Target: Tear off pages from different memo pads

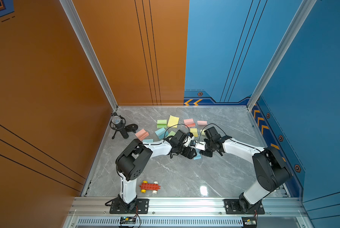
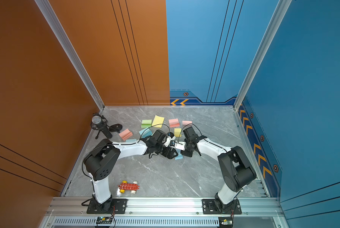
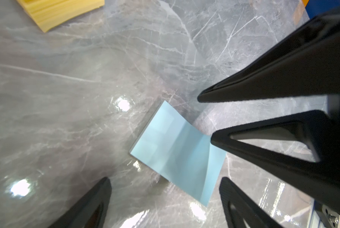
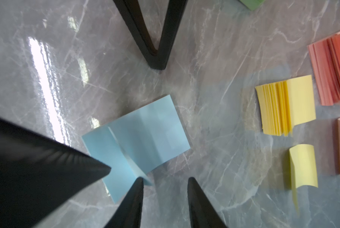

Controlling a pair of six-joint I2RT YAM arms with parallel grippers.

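A light-blue memo pad [image 3: 170, 148] lies flat on the grey marbled table between my two grippers. In the right wrist view, a sheet on the blue pad [image 4: 158, 125] stands up along a crease, its corner close to one fingertip of my right gripper. That gripper is part open, with a clear gap and nothing gripped between its fingers. My left gripper is wide open around the near side of the pad, holding nothing. From above, both grippers largely cover the pad [image 1: 197, 156].
Several other pads and pages lie behind: a yellow pad [image 4: 276, 106], a small yellow page [image 4: 303, 167], a pink pad [image 1: 189, 122] and a large yellow sheet [image 1: 173, 120]. A black stand [image 1: 118, 123] is at left, a red toy [image 1: 150, 186] at front left. Table front centre is clear.
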